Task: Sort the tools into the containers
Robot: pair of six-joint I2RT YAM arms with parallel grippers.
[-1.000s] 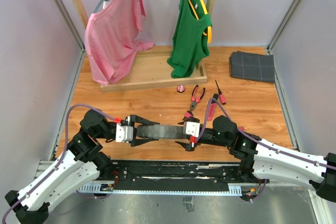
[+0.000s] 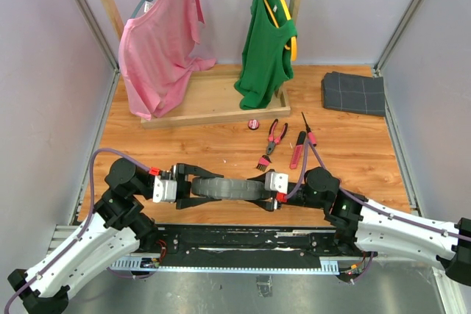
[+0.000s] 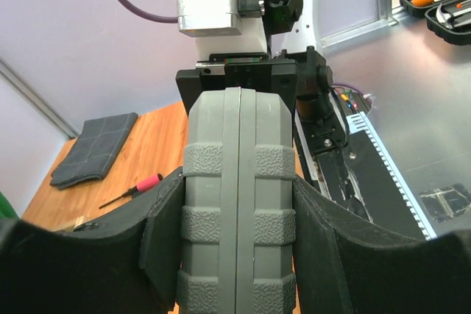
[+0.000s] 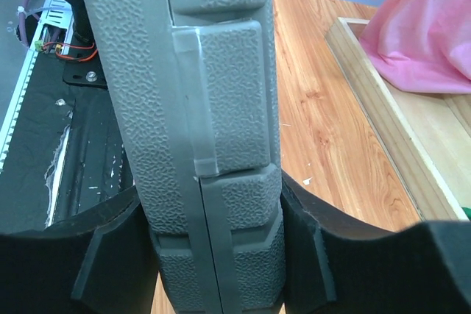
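A closed grey ribbed case is held level between my two grippers above the front of the table. On its left end my left gripper is shut, and the left wrist view shows the case upright between the fingers. My right gripper is shut on the opposite end, with the case filling the middle of the right wrist view. Behind them on the wood lie red-handled pliers, a small brush, a red and black knife, a screwdriver and a round tape.
A wooden rack base stands at the back, with a pink shirt and a green top hanging over it. A folded dark cloth lies back right. Open tool trays sit beyond the table. The table's left side is clear.
My left gripper keeps its grip on the case, and my right gripper has just closed on it. The case and left gripper have shifted slightly, and the right gripper has moved a little to the right.
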